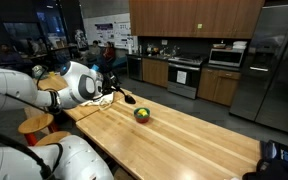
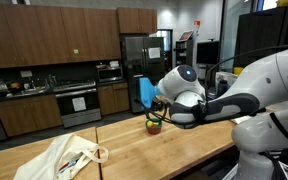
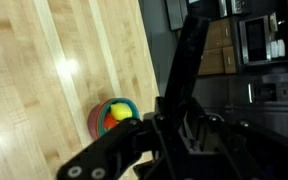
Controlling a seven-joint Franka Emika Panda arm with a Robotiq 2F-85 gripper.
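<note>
My gripper is shut on a long dark utensil (image 3: 192,50), which stretches away from the fingers in the wrist view. In exterior view 1 the dark end of the utensil (image 1: 130,99) hangs above the table, left of and a little behind a round bowl (image 1: 142,115). Exactly what kind of utensil it is, I cannot tell. Yellow and red items lie in the bowl, whose outside looks red in the wrist view. From exterior view 2, the bowl (image 2: 154,127) is partly behind the gripper and arm.
A crumpled white cloth (image 2: 66,152) bag with small items in it lies on the wooden table (image 1: 184,140). Most of the tabletop right of the bowl in exterior view 1 is clear. Kitchen counters and a stove (image 1: 184,78) stand well beyond.
</note>
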